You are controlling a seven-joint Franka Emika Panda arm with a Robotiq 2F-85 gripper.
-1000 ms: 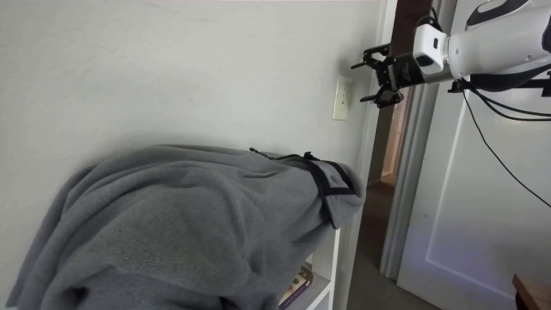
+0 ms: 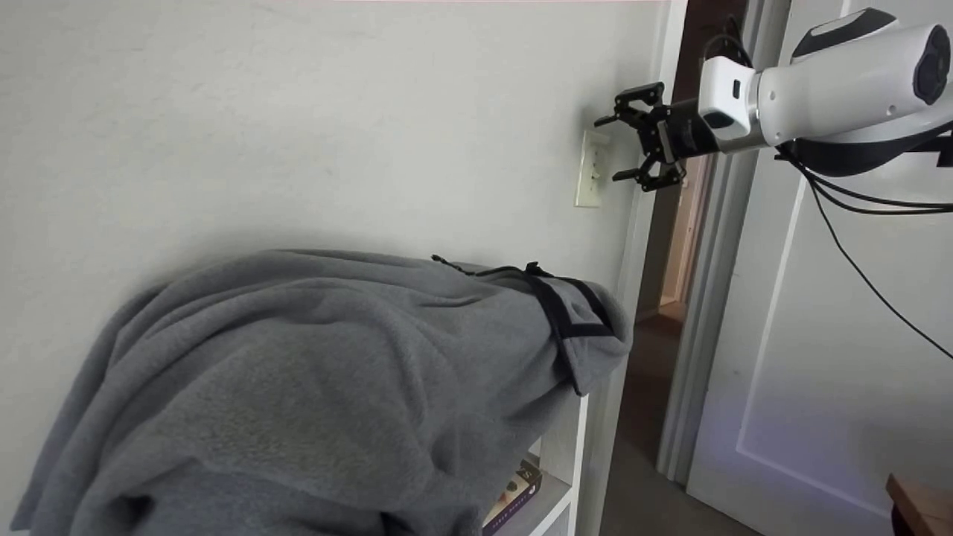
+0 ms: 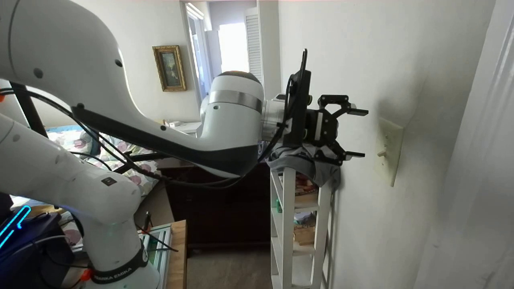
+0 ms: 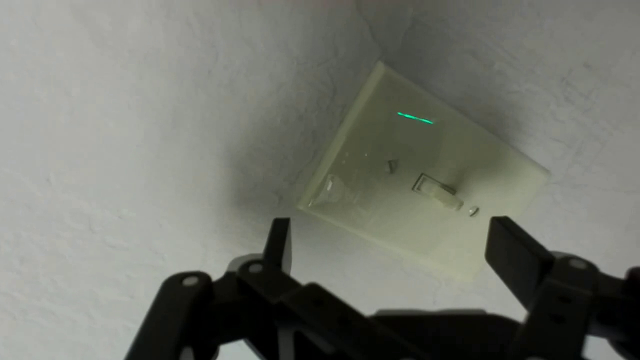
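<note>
A cream light switch plate is fixed to the wall, its small toggle sticking out near the middle in the wrist view. My gripper is open and faces the wall in exterior view 2, its fingertips a short way off the plate. Nothing sits between the two black fingers. Seen from exterior view 1, the gripper is just to the right of the plate and partly level with it.
A grey fleece drapes over a white shelf below the gripper. The doorway and a white door stand to the right in exterior view 1. Bare wall spreads left of the plate.
The arm and gripper have shifted left toward the wall plate in exterior view 1, and slightly downward. The fingers stay apart; the fleece and plate have not moved.
</note>
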